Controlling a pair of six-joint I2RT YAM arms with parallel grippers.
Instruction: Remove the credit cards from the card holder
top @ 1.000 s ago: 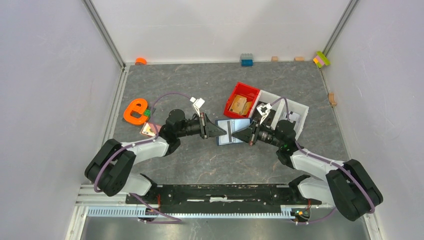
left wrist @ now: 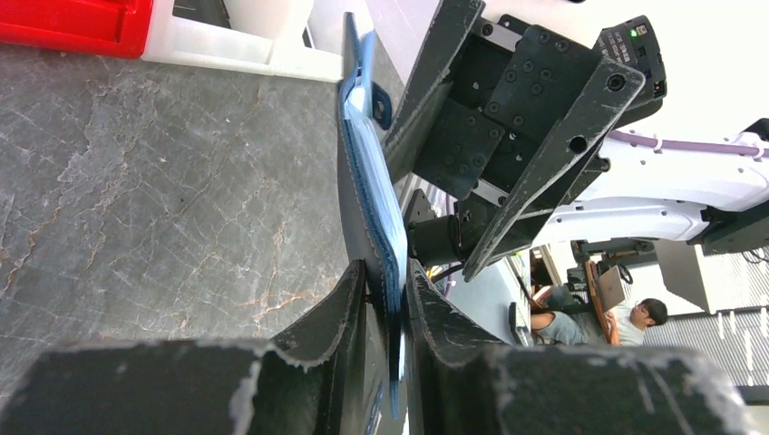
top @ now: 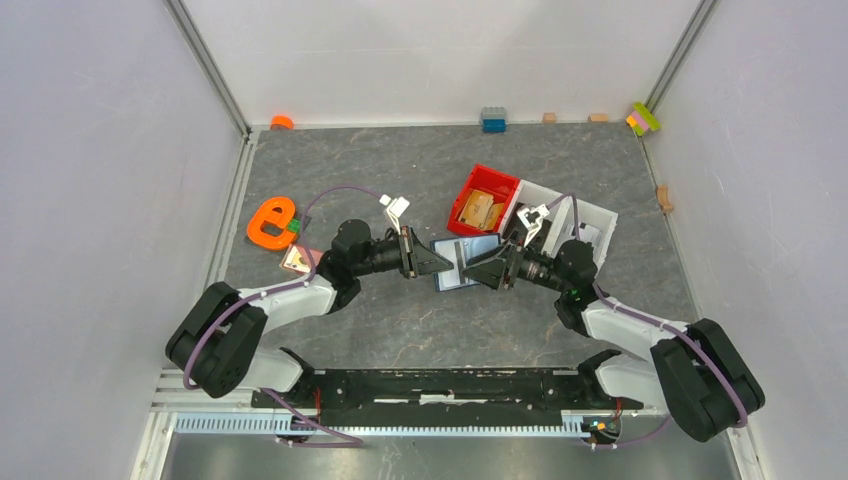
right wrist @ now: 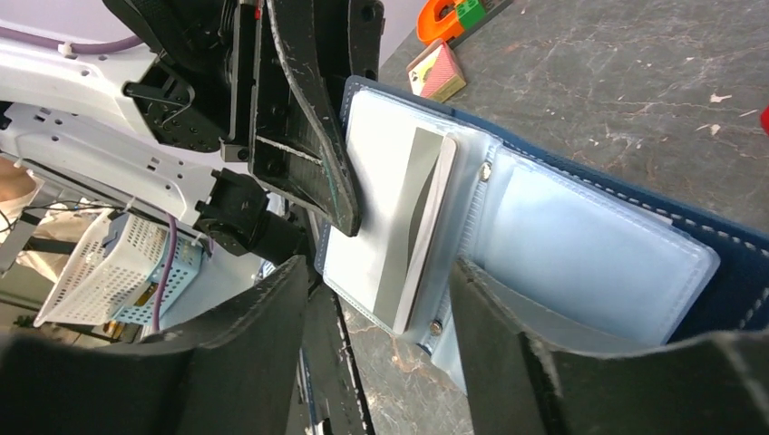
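Note:
An open blue card holder [top: 450,265] with clear sleeves and white cards [right wrist: 367,172] is suspended between my grippers. My left gripper has its fingers on either side of the holder's edge, seen end-on in the left wrist view. My right gripper is open over the inner face, fingertips either side of the spine region, near a card edge [right wrist: 424,231] standing out of its slot. Whether it touches that card is unclear.
A red bin [top: 466,220] and a white bin [top: 604,218] lie behind the holder at the right. An orange toy [top: 262,215] and a small card box [top: 295,258] sit at the left. The table front is clear.
My right gripper has shifted very slightly over the holder in the top view. The left arm and the holder look almost still.

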